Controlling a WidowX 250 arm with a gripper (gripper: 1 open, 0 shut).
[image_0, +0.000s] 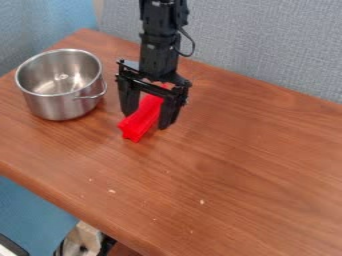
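A red block (139, 124) lies lengthwise on the wooden table. My black gripper (147, 104) is over it, open, its two fingers down on either side of the block. Part of the block is hidden behind the gripper. Whether the fingers touch it I cannot tell.
A steel pot (60, 95) with a wire handle stands just left of the gripper. The table (247, 180) is bare to the right and front. A grey padded wall rises behind it, and the table's left edge drops away at the lower left.
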